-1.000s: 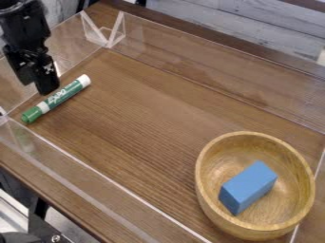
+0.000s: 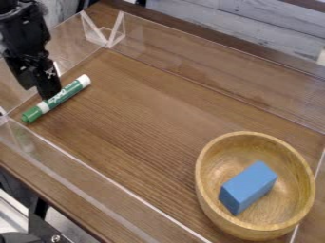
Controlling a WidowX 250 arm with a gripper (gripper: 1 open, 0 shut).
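My black gripper (image 2: 38,80) hangs at the upper left, over the table's left side, just above and left of a green and white cylindrical stick (image 2: 56,99) that lies diagonally on the wood. Its fingers look apart, with nothing seen between them. A wooden bowl (image 2: 210,168) at the lower right holds a blue block (image 2: 248,187).
Clear plastic pieces stand along the left side and at the top left near the table edge. The middle of the wooden table (image 2: 152,114) is bare. White wooden boards lie beyond the upper right edge.
My gripper has shifted slightly, staying over the left side near the stick. The stick, bowl and block have not moved.
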